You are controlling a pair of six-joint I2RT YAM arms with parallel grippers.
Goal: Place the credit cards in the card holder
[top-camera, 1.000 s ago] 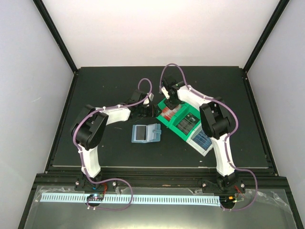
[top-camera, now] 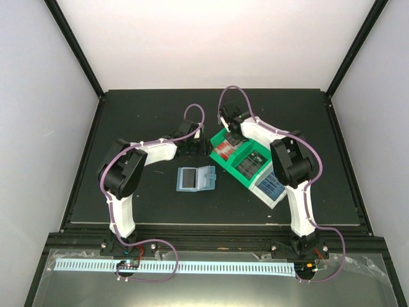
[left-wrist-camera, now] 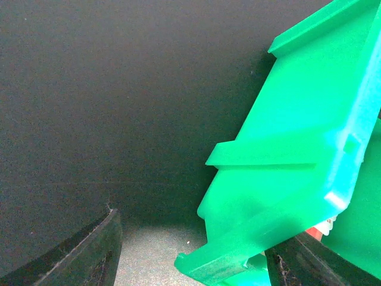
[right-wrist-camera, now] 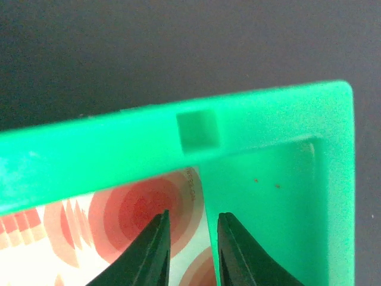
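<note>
The red-and-white card lies in an end compartment of the green tray. In the right wrist view, my right gripper is shut over the card and tray edge, only a narrow gap between its fingertips and nothing held. The card's circle pattern shows below and left, outside the fingers. My left gripper is open, its fingers far apart, beside the tray's left corner; the green corner reaches between them. The light-blue card holder lies open on the table, a dark panel on its left half.
A dark card lies in the tray's middle compartment and a blue card sits in the white section at the front right. Black table is bare around the holder.
My right gripper has shifted slightly to the right. Its fingers have just closed over the red-and-white card without catching it. The card stays in the tray.
</note>
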